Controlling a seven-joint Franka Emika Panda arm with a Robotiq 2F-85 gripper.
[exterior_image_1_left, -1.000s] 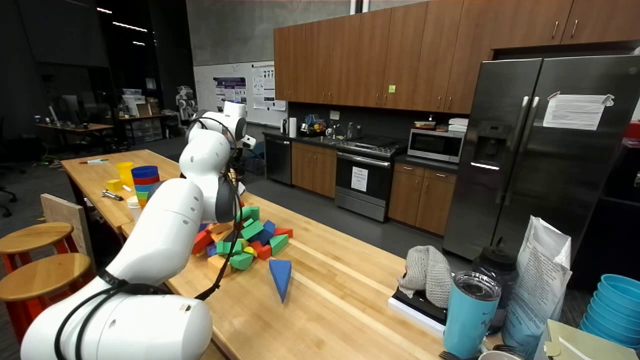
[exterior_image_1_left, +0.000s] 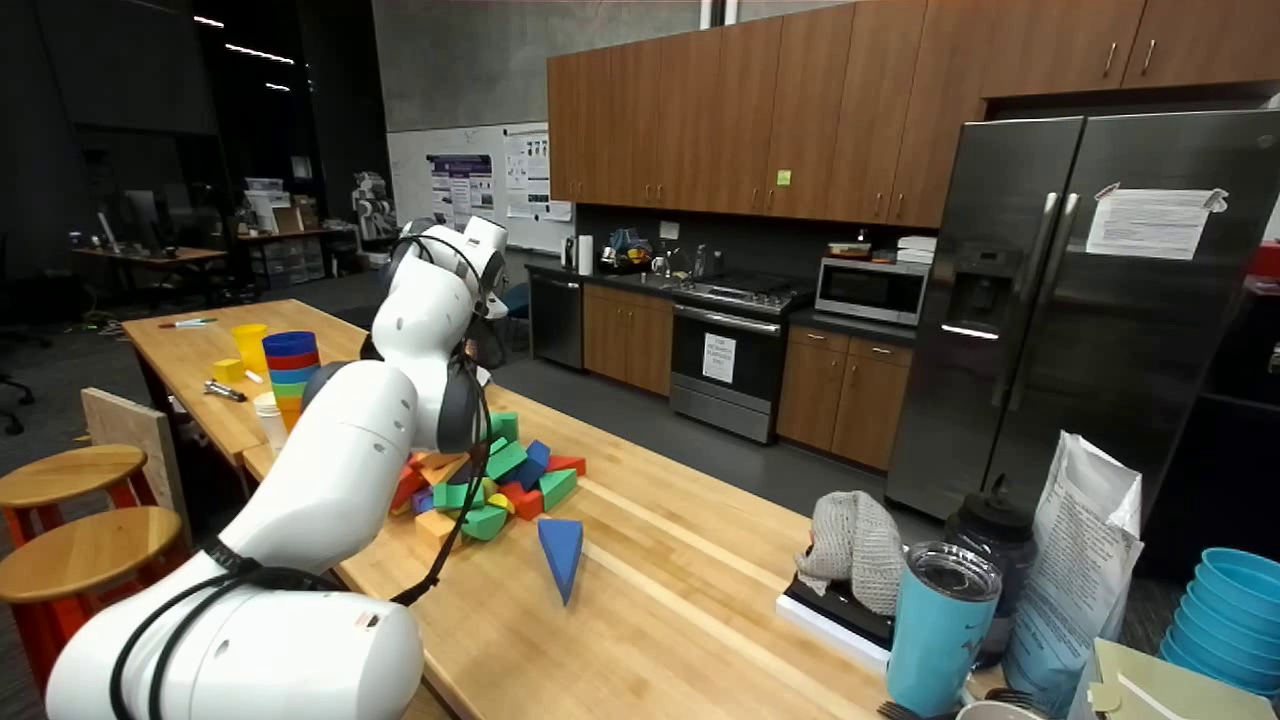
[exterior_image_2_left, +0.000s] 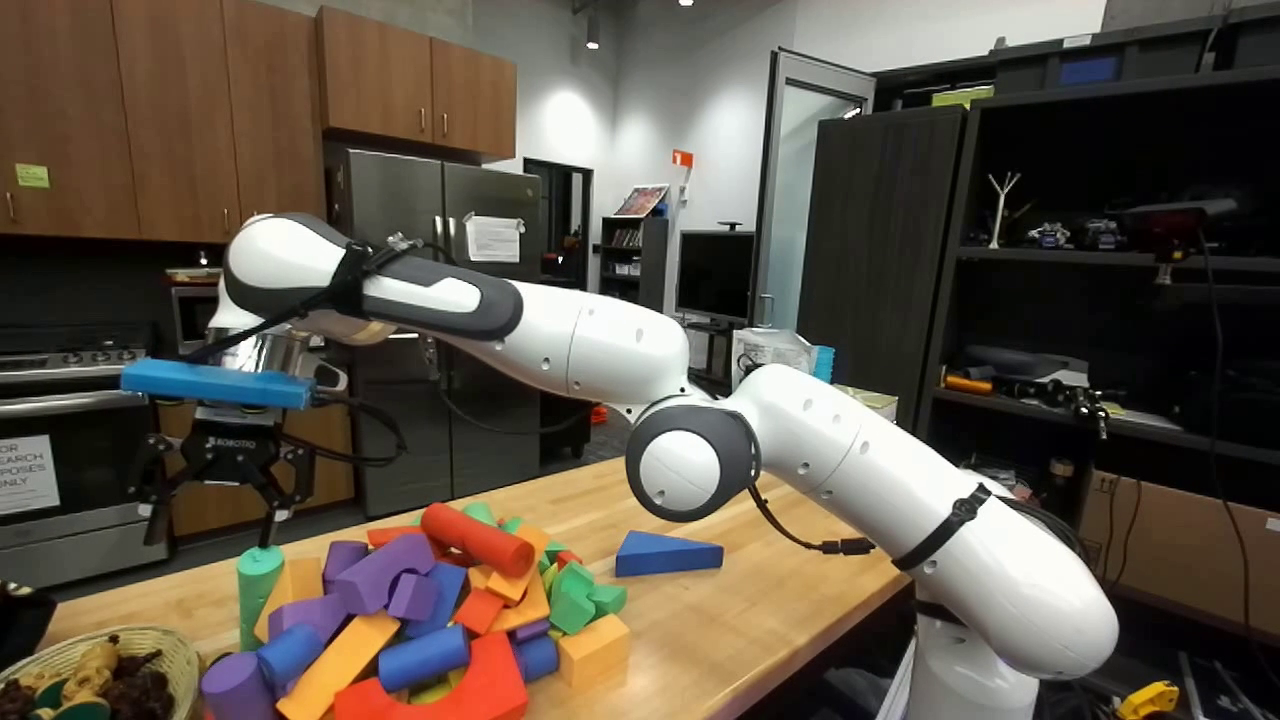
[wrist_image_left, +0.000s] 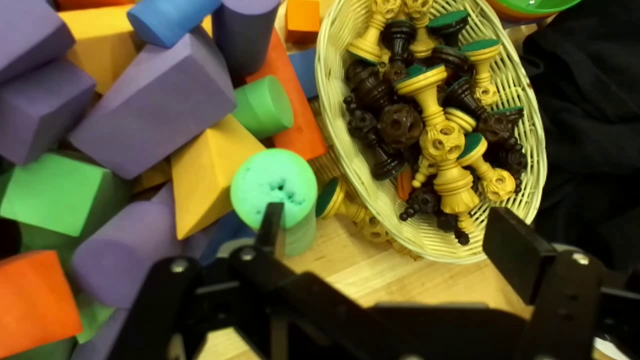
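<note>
My gripper (exterior_image_2_left: 212, 528) stands open at the far end of the table, with nothing held between its fingers. One finger (wrist_image_left: 274, 223) overlaps the pitted top of an upright green cylinder (wrist_image_left: 274, 180) in the wrist view; whether they touch I cannot tell. Exterior view 2 shows that fingertip just over the same green cylinder (exterior_image_2_left: 258, 588). The other finger (wrist_image_left: 519, 255) is near the lower rim of a wicker basket (wrist_image_left: 336, 114) full of light and dark chess pieces. In exterior view 1 the arm hides the gripper.
A heap of coloured blocks (exterior_image_2_left: 396, 600) lies beside the cylinder. Alone on the table rests a blue wedge (exterior_image_1_left: 561, 554). One light chess piece (wrist_image_left: 354, 210) lies outside the basket. Stacked cups (exterior_image_1_left: 292, 366) stand beyond the arm, and much of the near tabletop (exterior_image_1_left: 696, 600) is bare.
In exterior view 1 the upper arm and wrist have shifted slightly to the right, and the wrist sits a little lower. The blocks and blue wedge look unmoved.
</note>
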